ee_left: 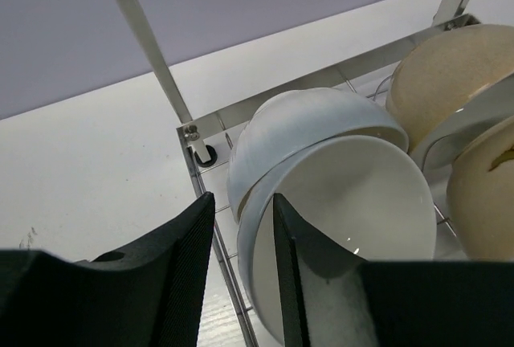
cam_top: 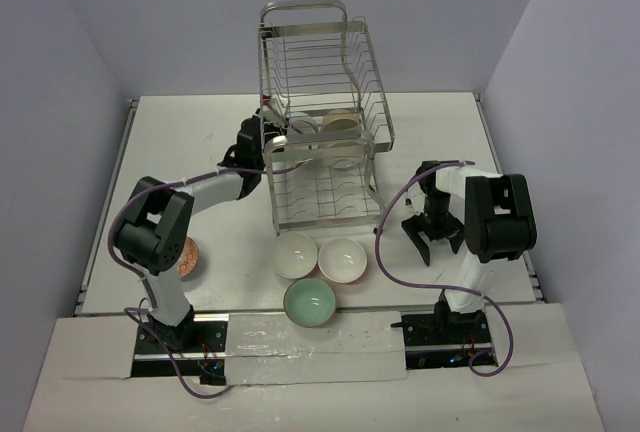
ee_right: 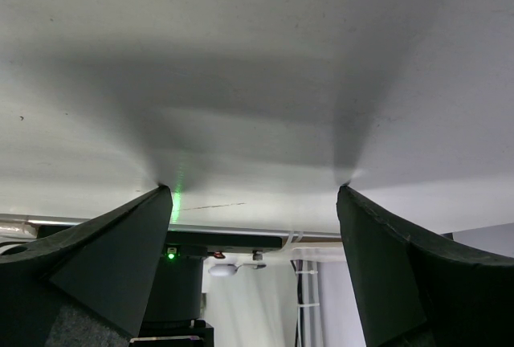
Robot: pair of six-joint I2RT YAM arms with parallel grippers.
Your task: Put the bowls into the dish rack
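Observation:
A two-tier metal dish rack stands mid-table. In its lower tier, seen in the left wrist view, are a white bowl, another white bowl behind it and tan bowls. My left gripper is at these bowls, part open, its fingertips at the front white bowl's left rim. Whether that rim is between them is unclear. Two white bowls and a green bowl lie in front of the rack. My right gripper is open and empty, low over the table at right.
An orange patterned dish lies at the left, partly under the left arm. The back left and back right of the table are clear. Grey walls enclose the back and sides.

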